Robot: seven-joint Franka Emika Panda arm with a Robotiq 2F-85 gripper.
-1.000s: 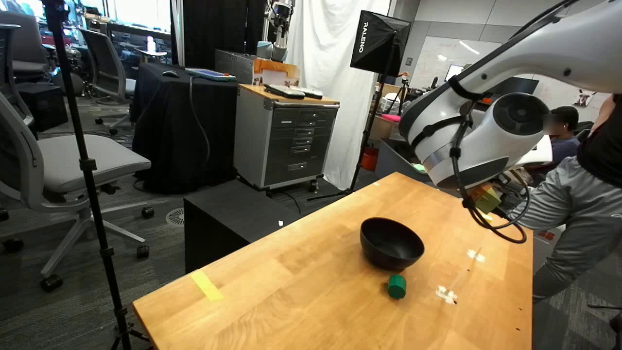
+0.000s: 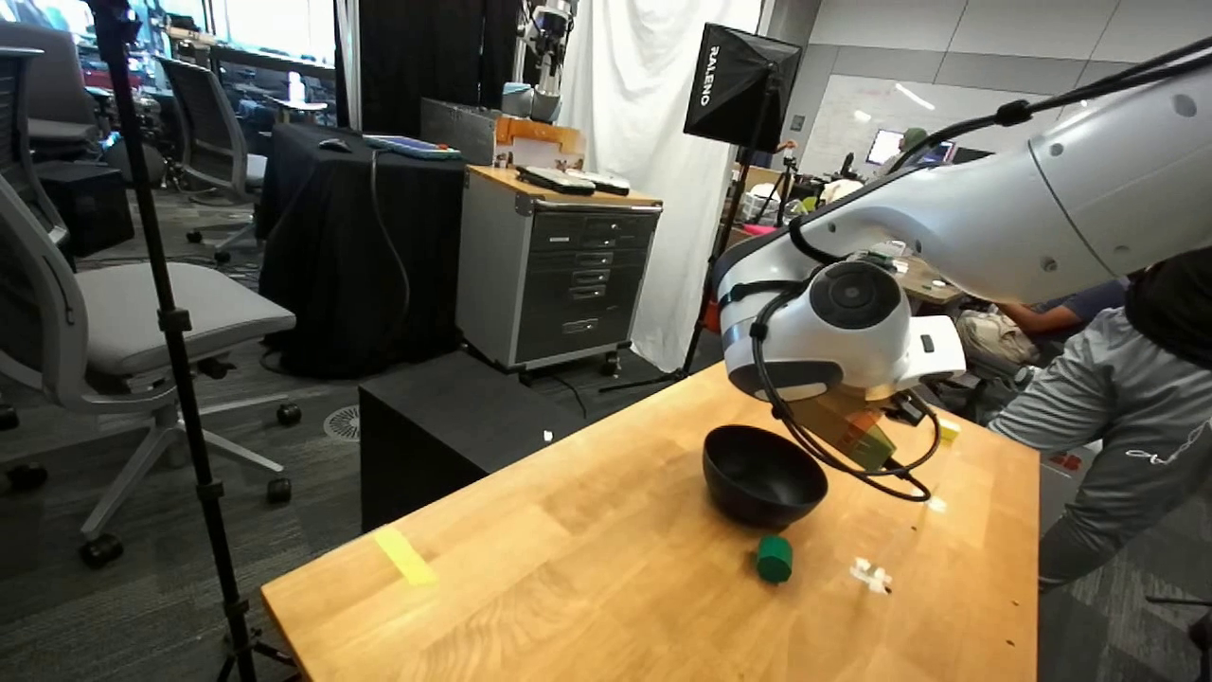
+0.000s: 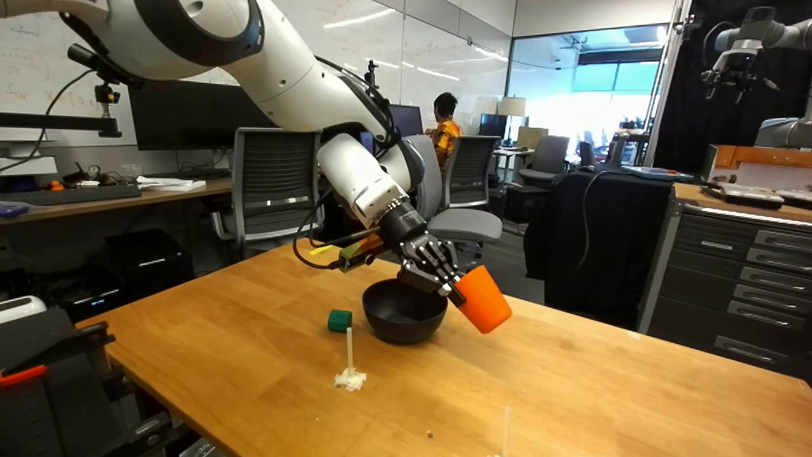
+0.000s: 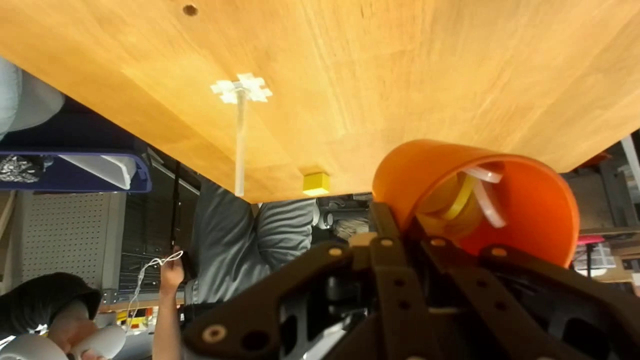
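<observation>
My gripper (image 3: 454, 290) is shut on the rim of an orange cup (image 3: 484, 300), which hangs tilted above the table. Looking into the cup (image 4: 543, 204) from the wrist, I see yellow and whitish ring-like pieces (image 4: 489, 201) inside. On the table stands a black bowl (image 3: 399, 316); in exterior view 2 the cup appears just to the right of it, with the gripper partly over its rim. Beside the bowl lies a small green block (image 2: 775, 559). In exterior view 1 the arm hides both gripper and cup.
A thin upright stick (image 3: 350, 350) is taped to the wooden table (image 3: 609, 373), and a second pale one (image 3: 507, 430) rises near the front. A yellow block (image 4: 316, 183) sits near one table edge. Much of the tabletop is bare. A person (image 2: 1096, 409) is beside the table.
In exterior view 1 the arm has swung left and come nearer the black bowl. Bowl and green block have kept their places.
</observation>
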